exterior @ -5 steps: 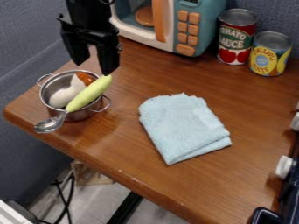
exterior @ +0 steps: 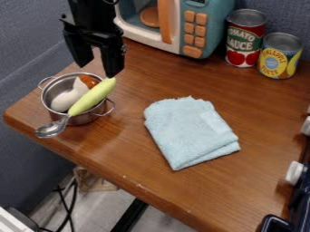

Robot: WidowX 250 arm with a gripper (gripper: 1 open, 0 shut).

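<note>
My black gripper (exterior: pixel 94 56) hangs at the upper left, above a steel pot (exterior: pixel 62 114), its fingers apart with nothing visible between them. In the pot are a pale oval item (exterior: pixel 67 96), something orange (exterior: pixel 89 81) and a long pale-yellow vegetable (exterior: pixel 93 96) resting across the rim. A spoon (exterior: pixel 51 129) leans out over the pot's front left.
A folded light-blue cloth (exterior: pixel 190 133) lies mid-table. A toy microwave (exterior: pixel 201 27), a tomato sauce can (exterior: pixel 244 41) and a yellow can (exterior: pixel 280 56) stand at the back. A dark appliance (exterior: pixel 296 186) is at the right edge. The wooden table's (exterior: pixel 145 181) centre-left is clear.
</note>
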